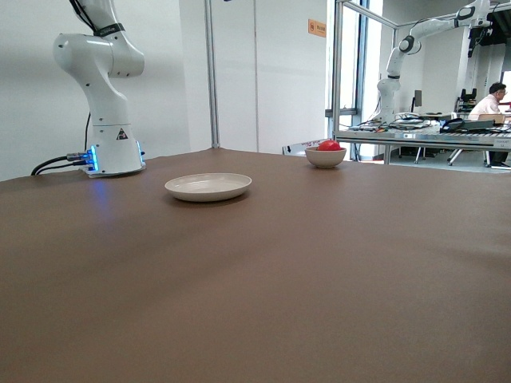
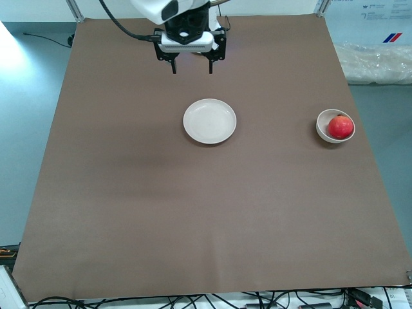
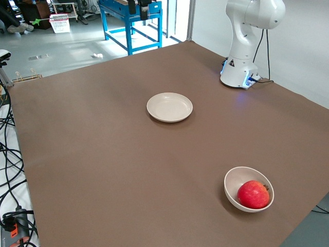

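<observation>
A white plate (image 2: 209, 121) lies flat near the middle of the brown table (image 2: 193, 212). To its right a white bowl (image 3: 235, 185) holds a red pomegranate (image 3: 253, 194), also seen in the top view. My gripper (image 2: 192, 67) hangs over the far part of the table, beyond the plate in the left view, with its two black fingers apart and nothing seen between them. In the right view only its lower tips show at the top edge; in the top view it is out of frame.
The table is otherwise bare, with wide free room in front of the plate. Cables and devices lie past the near edge in the left view. A white wall stands behind the arm's base.
</observation>
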